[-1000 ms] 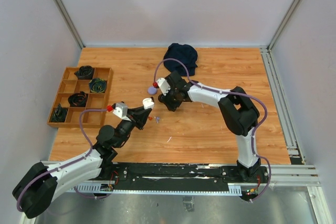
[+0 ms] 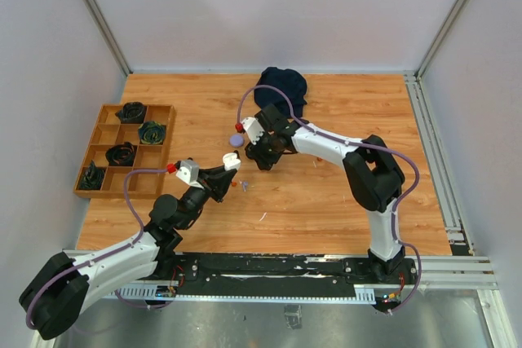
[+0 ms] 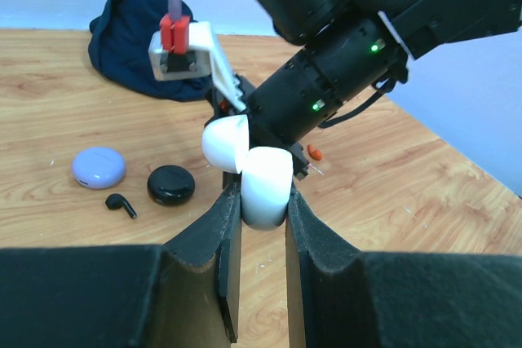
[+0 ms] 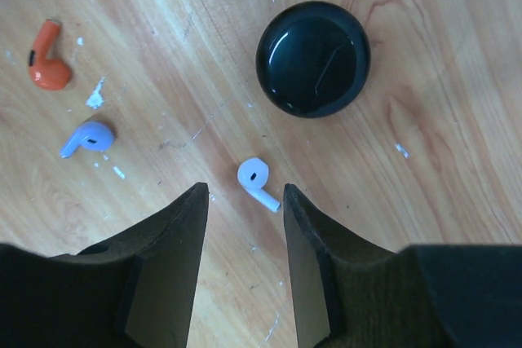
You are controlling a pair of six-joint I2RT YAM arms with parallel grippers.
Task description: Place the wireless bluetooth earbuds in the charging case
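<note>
The white charging case (image 3: pixel 267 188) is pinched in my left gripper, its rounded lid (image 3: pixel 222 144) swung open; in the top view the case (image 2: pixel 232 161) hangs over the table's left-centre. A white earbud (image 4: pixel 254 174) lies on the wood in the right wrist view, its stem pointing down-right toward the right fingertip. Above that earbud, my right gripper stands open with its fingertips on either side of it in view. Nothing is held there. Whether the fingertips are low enough to touch the table cannot be told.
Near the white earbud lie a black case (image 4: pixel 313 59), a blue earbud (image 4: pixel 89 138), an orange earbud (image 4: pixel 50 56) and a black earbud (image 3: pixel 121 204). A lavender case (image 3: pixel 99 168) sits farther left. Dark cloth (image 2: pixel 280 91) is at the back; a wooden tray (image 2: pixel 103 134) stands left.
The right arm has shifted slightly, its gripper still over the same area. My left arm and the white case look unmoved.
</note>
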